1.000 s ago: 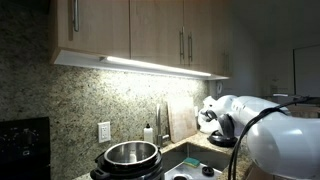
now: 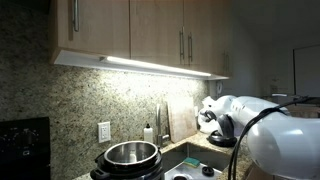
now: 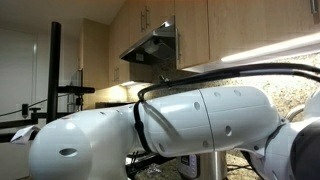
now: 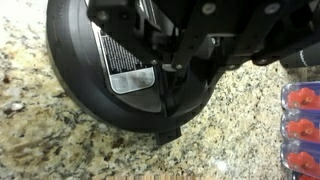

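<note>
In the wrist view, a round black object (image 4: 70,60) with a thick rim and a printed silver label sits below my gripper. It looks like a lid or an appliance base; I cannot tell which. My dark fingers come close together over its middle, shut on a dark part of it, though the exact contact is hard to make out. A short black tab (image 4: 168,135) sticks out from the rim. Exterior view 1 has the arm (image 2: 270,135) reaching to the counter's far end, its gripper small and partly hidden there.
Speckled counter (image 4: 60,150) surrounds the black object. Clear packs with red flower shapes (image 4: 300,130) lie at the right. In exterior view 1, a sink (image 2: 190,155) with a green sponge (image 2: 191,162), a faucet and a metal pot (image 2: 131,153) stand nearer. Cabinets (image 2: 160,35) hang above.
</note>
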